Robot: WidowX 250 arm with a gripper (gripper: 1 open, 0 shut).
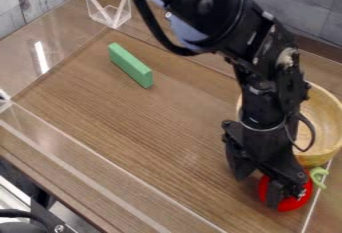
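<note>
My black gripper (263,177) is low at the right of the camera view, over a red object (294,199) on the wooden table near its right edge. The red object is partly hidden behind the gripper's fingers. Whether the fingers are shut on it I cannot tell. A small green piece (318,177) sits beside the red object.
A beige bowl (315,117) stands behind the gripper at the right. A green block (130,64) lies at the upper left of the table (107,147). A wire-like white object (111,5) is at the back. Apart from the green block, the left and middle of the table are clear.
</note>
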